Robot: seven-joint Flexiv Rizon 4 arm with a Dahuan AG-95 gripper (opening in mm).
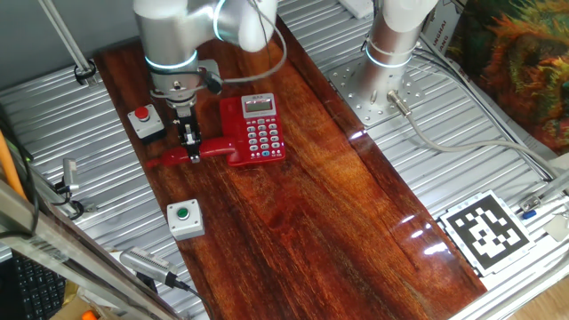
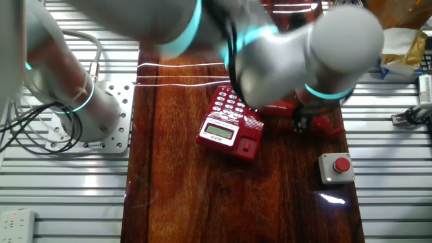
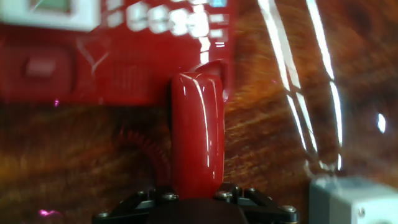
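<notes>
A red desk telephone base [image 1: 230, 126] with a screen and keypad rests on the dark wooden board. My gripper [image 1: 192, 153] is shut on the red handset [image 1: 216, 147], to the left of the base in exterior view 1. From the wrist, the handset [image 3: 198, 137] runs straight away from the fingers, its far end over or against the edge of the phone base [image 3: 134, 78]; whether they touch cannot be told. Part of a coiled cord [image 3: 146, 144] shows beside it. The arm hides much of the gripper in exterior view 2.
A box with a red button [image 1: 142, 114] stands close to the gripper at the board's left edge. Another with a green button [image 1: 182, 213] is nearer the front. The wooden board [image 1: 311, 231] is bare to the right and front. The base of my arm [image 1: 391, 67] stands at the right.
</notes>
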